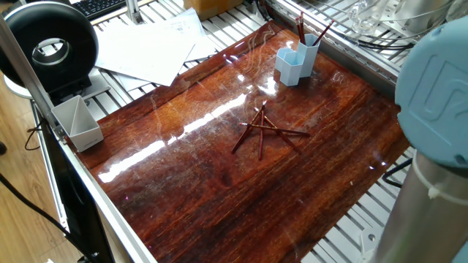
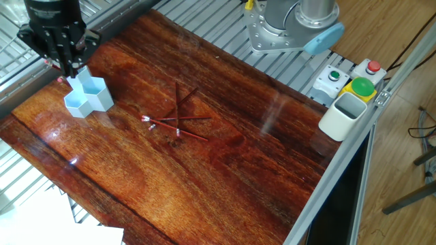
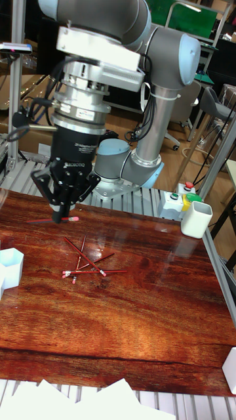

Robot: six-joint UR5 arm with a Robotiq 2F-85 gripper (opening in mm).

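Observation:
In exterior view 3 my gripper (image 3: 58, 216) points down above the table, its fingers close together. A dark red pencil (image 3: 40, 221) lies level across the fingertips, its pink end sticking out to the right, so the gripper looks shut on it. Exterior view 2 has the gripper (image 2: 71, 72) beside and over the light blue hexagonal holder (image 2: 101, 101); the held pencil is hard to make out there. Dark red pencils (image 1: 300, 26) stand in the holder (image 1: 290, 71) in exterior view 1. Several more pencils (image 1: 274, 129) lie crossed in a pile mid-table. The gripper is outside exterior view 1.
A white cup (image 2: 334, 122) stands at the table edge by the button boxes (image 2: 330, 80). An open white box (image 1: 79, 124) sits at another edge. Papers (image 1: 142, 55) lie beside the wooden table. Much of the tabletop around the pile is bare.

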